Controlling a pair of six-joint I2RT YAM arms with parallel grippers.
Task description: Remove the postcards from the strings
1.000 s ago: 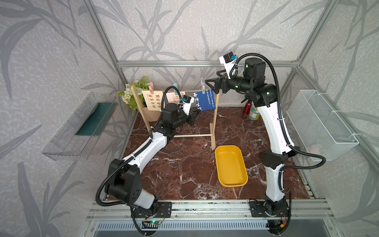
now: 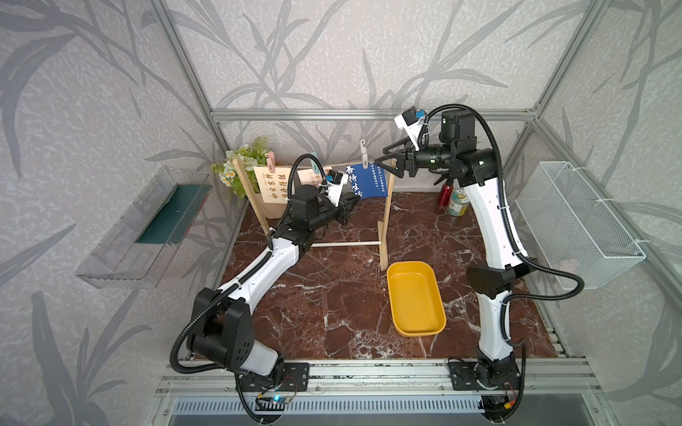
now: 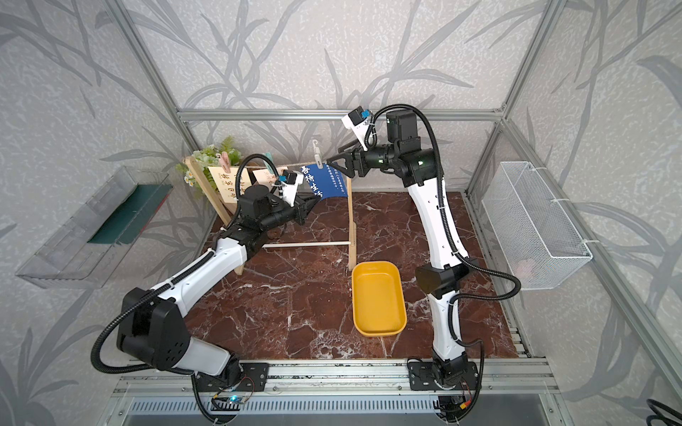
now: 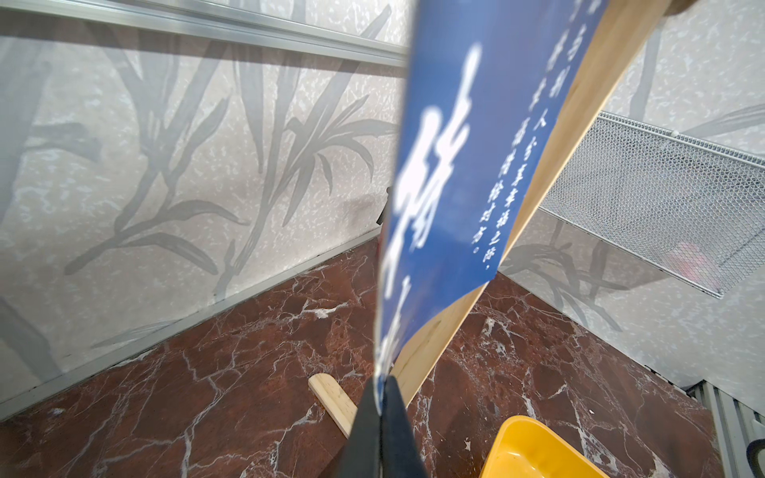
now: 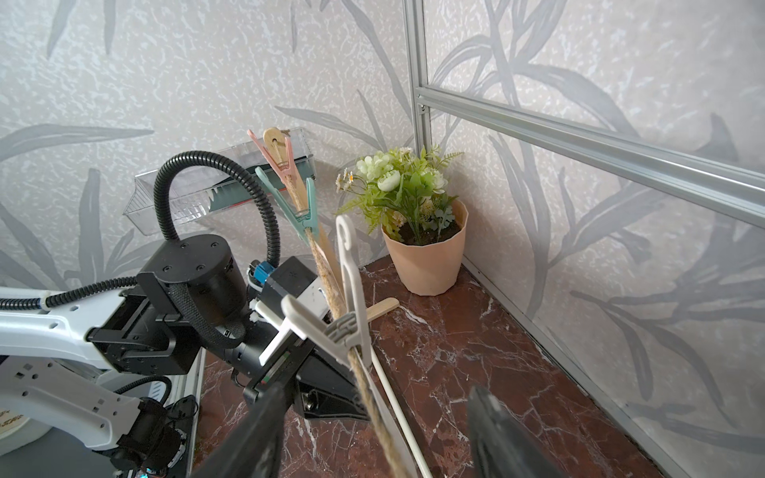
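Note:
A blue postcard (image 2: 368,181) hangs from the string under a white clip (image 5: 347,279) at the rack's right end. My left gripper is shut on the postcard's lower edge, and the card's printed face is seen at a slant above the fingertips. My right gripper (image 2: 387,157) is up beside that clip; in the right wrist view its blurred fingers stand either side of the string, and whether they grip anything is unclear. A cream postcard (image 2: 275,184) with a pink clip (image 5: 283,159) and a pale postcard (image 3: 264,176) with a mint clip (image 5: 299,207) hang further left, partly hidden by the left arm.
An empty yellow tray (image 2: 415,298) lies at front right of the wooden rack (image 2: 384,248). A flower pot (image 5: 422,259) is behind the rack's left end, a red spray bottle and a can at back right. A wire basket hangs on the right side wall, a clear plastic one on the left. The front middle of the table is clear.
My right gripper has moved slightly downward beside the white clip over the last second. The blue postcard has shifted very slightly; my left arm looks still.

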